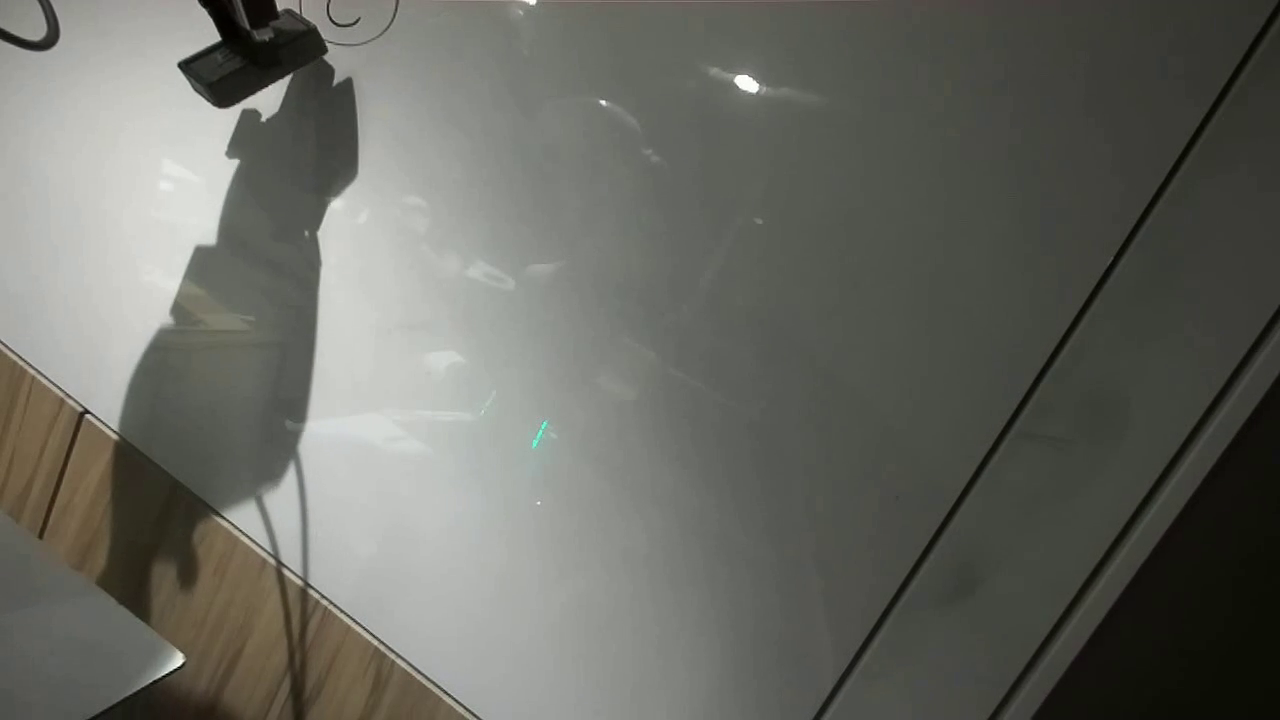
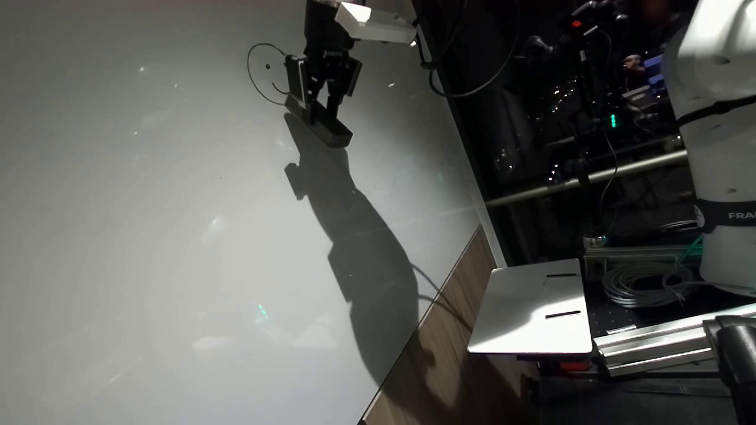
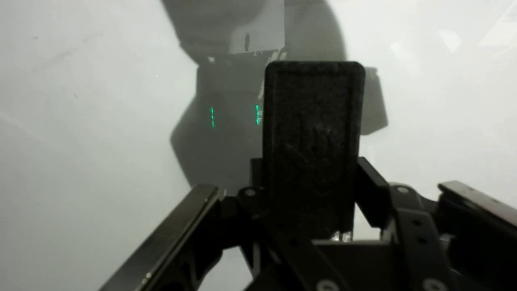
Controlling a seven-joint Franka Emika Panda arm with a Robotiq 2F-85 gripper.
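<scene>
A black block that looks like a board eraser (image 3: 312, 126) is clamped between the dark fingers of my gripper (image 2: 323, 107), which is shut on it. On the whiteboard (image 2: 177, 248) is a thin dark drawn curve (image 2: 253, 51), round with a smaller arc and a dot inside. The block stands right beside the curve's lower end in exterior view 2. In exterior view 1 only part of the curve (image 1: 360, 43) shows, at the top edge beside the block (image 1: 254, 58). Whether the block presses on the board or hovers just off it, I cannot tell.
The arm casts a long shadow (image 1: 246, 288) over the board. Wood panelling (image 1: 180, 516) borders one side, with a pale flat plate (image 2: 528, 308) beyond it. The rest of the board is broadly clear, with bright reflections on it.
</scene>
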